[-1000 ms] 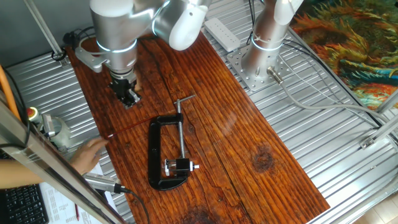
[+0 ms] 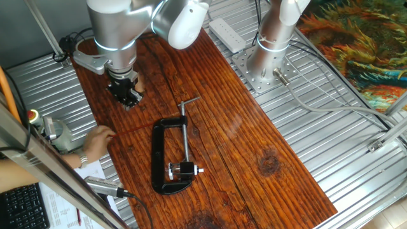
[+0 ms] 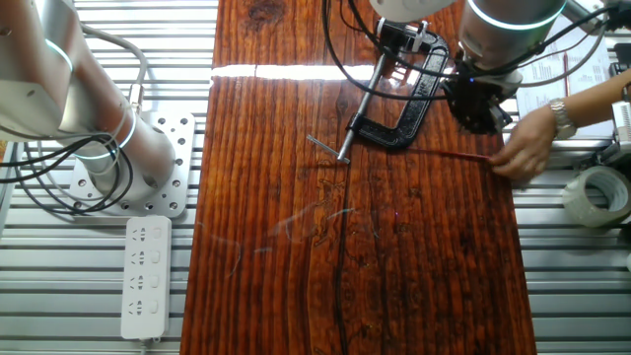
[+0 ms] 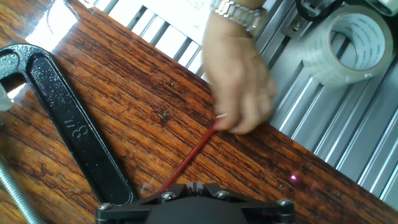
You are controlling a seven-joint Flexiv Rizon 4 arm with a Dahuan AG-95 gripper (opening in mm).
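Note:
My gripper (image 2: 131, 100) hangs above the far left part of the wooden table. Along the bottom of the wrist view the fingertips of my gripper appear to meet, with nothing visible between them. A black C-clamp (image 2: 157, 152) with a metal screw lies flat on the wood, nearer the camera than the gripper in exterior view 1. A thin red stick (image 4: 191, 154) runs from the clamp's end toward the table edge. A person's hand (image 4: 239, 87) pinches its outer end. Its other end passes out of sight behind the gripper in the wrist view.
A roll of clear tape (image 4: 348, 46) sits on the slatted metal surface past the edge. The power strip (image 3: 146, 281) lies beside the table near the robot's base (image 2: 259, 67). Dark cables hang across exterior view 2. Much of the wooden table (image 3: 276, 266) is bare.
The person's hand has moved in over the table edge and onto the end of the red stick. My arm has shifted slightly toward the left in exterior view 1. The clamp stays put.

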